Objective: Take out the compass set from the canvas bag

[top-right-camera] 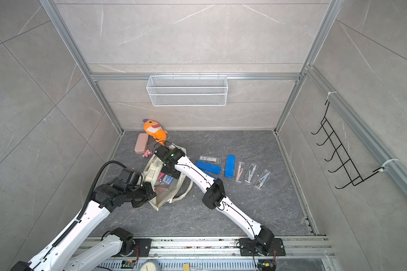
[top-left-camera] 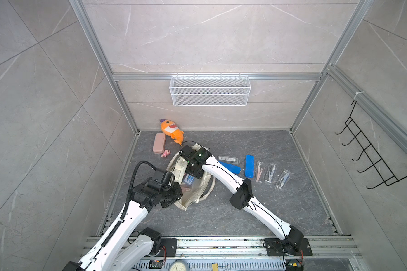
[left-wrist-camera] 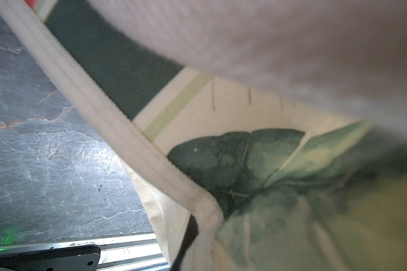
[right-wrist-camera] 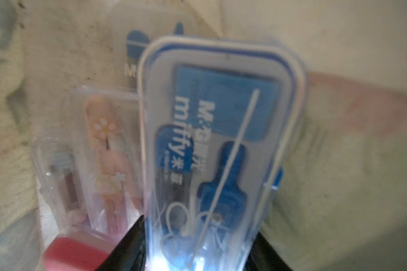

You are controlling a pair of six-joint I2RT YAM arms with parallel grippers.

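Observation:
The canvas bag [top-left-camera: 194,196] lies open with transparent cases inside. In the right wrist view, a clear case with blue compass pieces [right-wrist-camera: 217,189] lies above other cases, one with pink pieces [right-wrist-camera: 110,167]. My right gripper is down in the bag, a finger either side of the blue case's lower end; whether it grips is unclear. My left gripper [top-left-camera: 176,194] is shut at the bag's left rim; its fingers are hidden, and pale fabric and a printed leaf fill much of its wrist view.
An orange plush [top-left-camera: 171,131], pink case [top-left-camera: 159,143] and small pink toy [top-left-camera: 165,153] sit back left. Blue boxes [top-left-camera: 249,166] and several clear packs [top-left-camera: 270,173] lie right of the bag. The front right floor beside my right arm is clear.

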